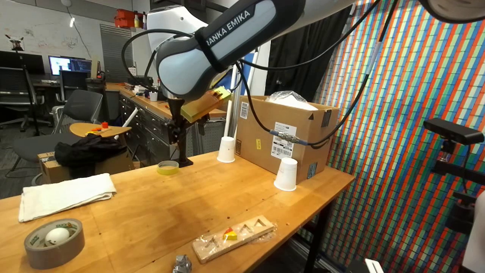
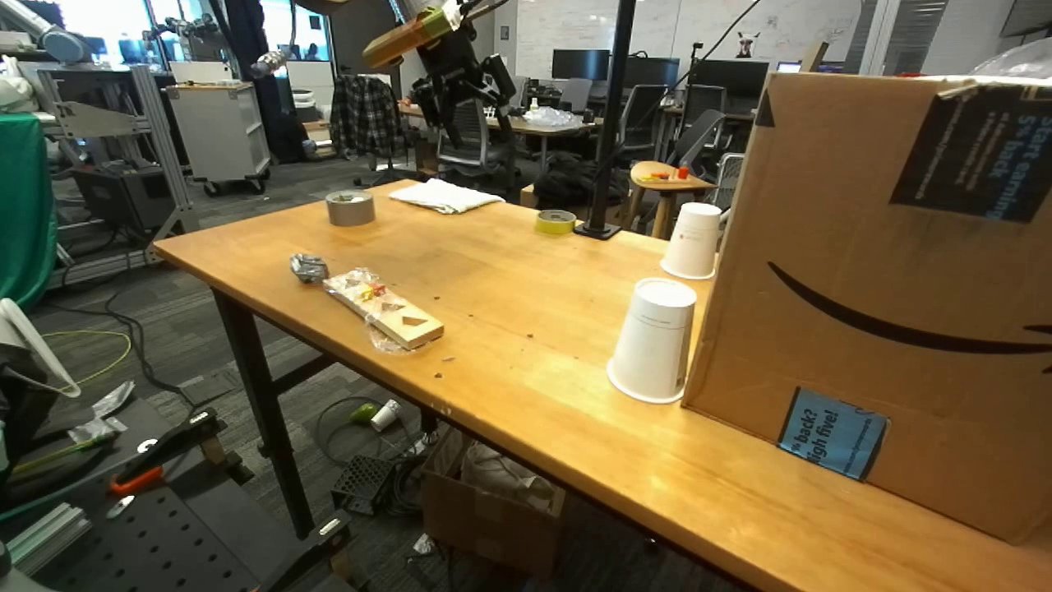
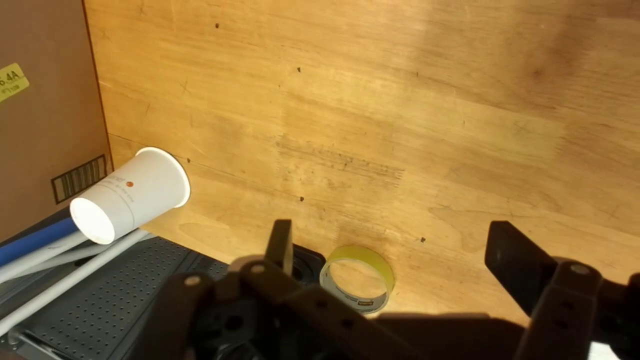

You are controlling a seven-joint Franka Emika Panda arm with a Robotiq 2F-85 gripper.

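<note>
My gripper is raised well above the table, its two fingers wide apart in the wrist view and nothing between them. Exterior view 2 has the gripper point(image 2: 480, 127) high over the far side of the table. A yellow tape roll point(image 3: 358, 277) lies flat on the wood below, near the black post base. To its left in the wrist view stands an upside-down white paper cup point(image 3: 141, 191), close to the cardboard box. No pink ball shows in any present view.
A second cup point(image 1: 286, 174) stands before the cardboard box point(image 1: 259, 123). Toward the front lie a wooden shape board point(image 1: 243, 234), crumpled foil point(image 1: 182, 264) and a grey tape roll point(image 1: 54, 248) with a white ball inside. A white cloth point(image 1: 68, 195) lies left; the table's middle is clear.
</note>
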